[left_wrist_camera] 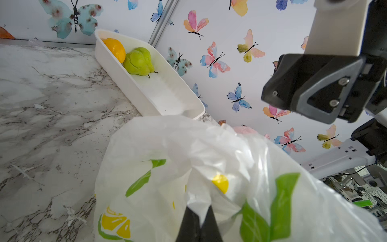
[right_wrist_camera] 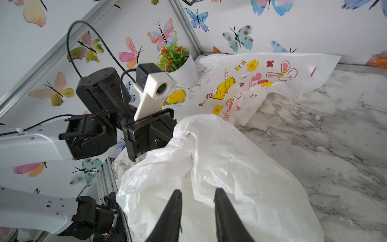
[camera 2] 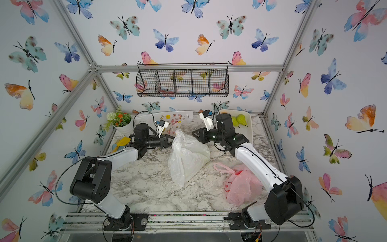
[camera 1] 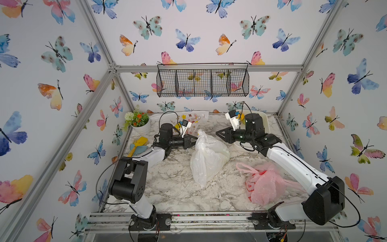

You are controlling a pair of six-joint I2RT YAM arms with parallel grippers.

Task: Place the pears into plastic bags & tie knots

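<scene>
A white plastic bag (camera 1: 207,159) with lemon and leaf prints stands mid-table, bulging, its contents hidden. My left gripper is shut on a gathered fold at its top. To the bag's upper right, my right gripper has its fingers some way apart, with white plastic showing behind the gap. Whether any film is caught there I cannot tell. Green pears (left_wrist_camera: 138,61) lie in a white tray (left_wrist_camera: 173,94) at the back right. A knotted-looking pink bag (camera 1: 264,185) rests at the front right, under the right arm.
An orange fruit (left_wrist_camera: 114,49) shares the tray. Flat printed plastic bags (right_wrist_camera: 274,76) lie at the back, near a potted plant (camera 1: 141,125). A yellow-handled tool (camera 1: 139,143) lies at the left. The front middle of the table is bare.
</scene>
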